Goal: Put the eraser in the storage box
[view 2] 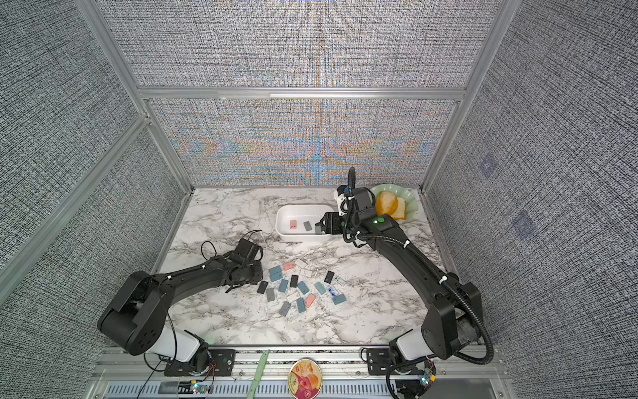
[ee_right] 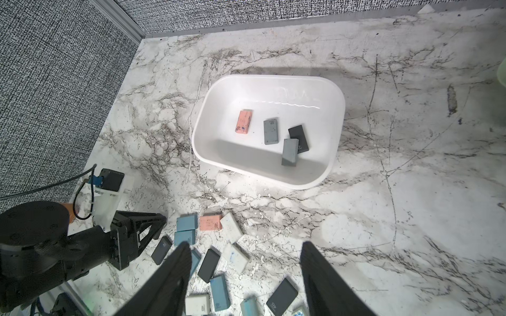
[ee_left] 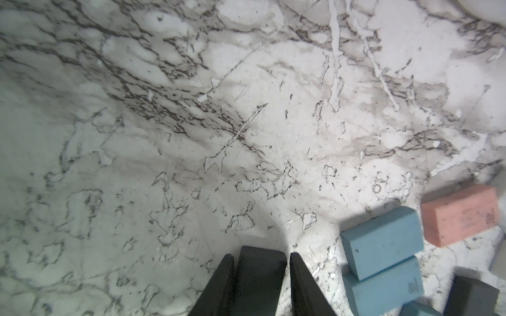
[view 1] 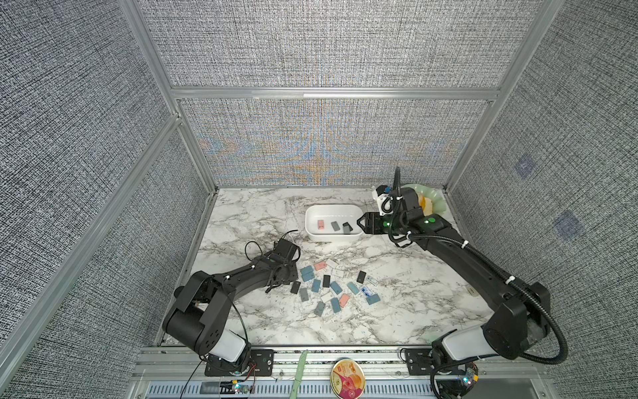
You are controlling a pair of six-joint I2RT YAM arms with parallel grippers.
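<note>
My left gripper is low at the left edge of the scattered erasers, part open, its fingertips either side of a black eraser (ee_left: 259, 284); whether they touch it I cannot tell. Blue erasers (ee_left: 382, 242) and a pink one (ee_left: 460, 214) lie to its right. The white storage box (ee_right: 213, 89) holds several erasers: pink (ee_right: 243, 121), grey (ee_right: 270, 131) and dark (ee_right: 298, 134). My right gripper is raised by the box's right end, open, with nothing held.
A green plate with bread (view 2: 392, 206) is at the back right behind the right arm. The table (view 1: 246, 206) is clear at the back left. More erasers lie in the front middle.
</note>
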